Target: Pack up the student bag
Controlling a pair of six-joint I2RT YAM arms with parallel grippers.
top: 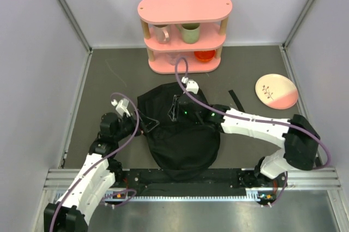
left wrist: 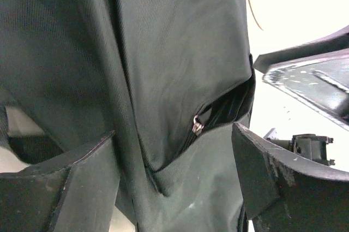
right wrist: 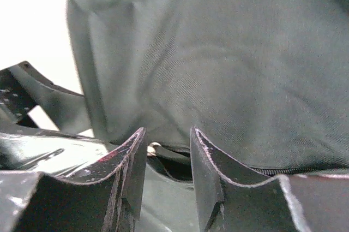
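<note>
A black fabric bag (top: 180, 150) lies flattened on the grey floor between the two arms. My left gripper (top: 148, 122) is at its upper left; in the left wrist view its open fingers straddle folded fabric beside a silver zipper pull (left wrist: 197, 126). My right gripper (top: 173, 109) is over the bag's upper middle; in the right wrist view its fingers stand apart, just below and around the zipper pull (right wrist: 154, 148). Whether fabric is between either pair of fingertips in contact is unclear.
A pink three-tier shelf (top: 184, 4) with cups and an orange bowl (top: 204, 55) stands at the back. A pink-and-white plate (top: 276, 90) lies at the right, with a black strap (top: 235, 99) nearby. Grey floor is clear at the upper left.
</note>
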